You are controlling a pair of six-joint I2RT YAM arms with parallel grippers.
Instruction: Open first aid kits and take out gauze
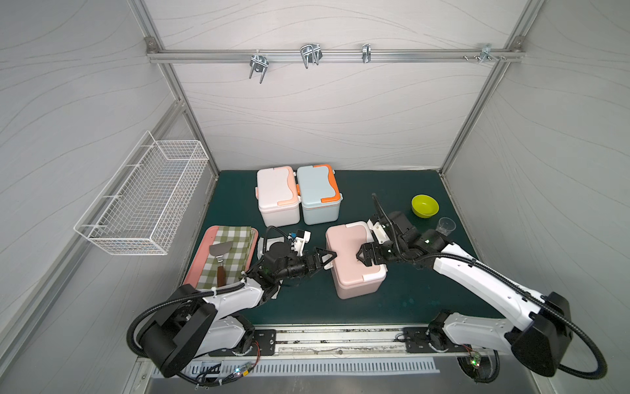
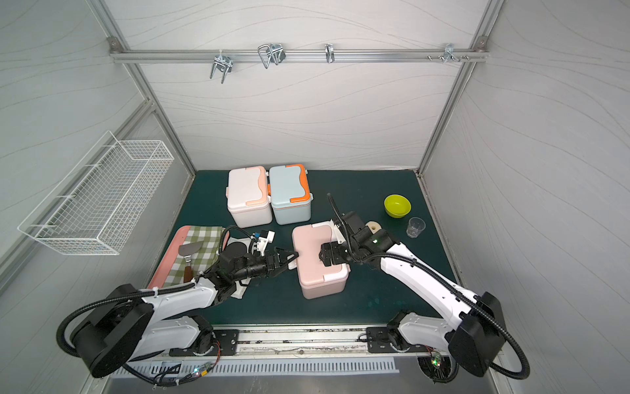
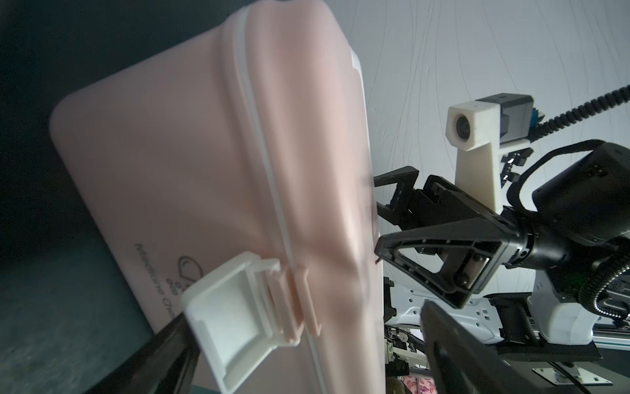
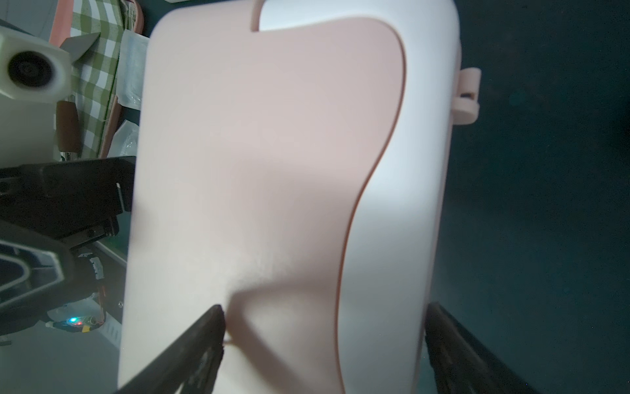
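Observation:
A pink first aid kit (image 1: 347,256) stands front centre with its lid down. In the left wrist view its white latch (image 3: 229,321) sticks outward from the side, between the fingers of my open left gripper (image 1: 324,258). My right gripper (image 1: 371,254) is over the lid's right part; in the right wrist view its fingers lie either side of the white lid strip (image 4: 387,249), part open. Two more closed kits, a pale pink one (image 1: 275,190) and a blue one (image 1: 317,193), stand at the back.
A pink tray (image 1: 200,262) with checked cloth and spatula lies left, partly behind the left arm. A green bowl (image 1: 424,205) and clear cup (image 1: 445,225) are at back right. A wire basket (image 1: 144,197) hangs on the left wall.

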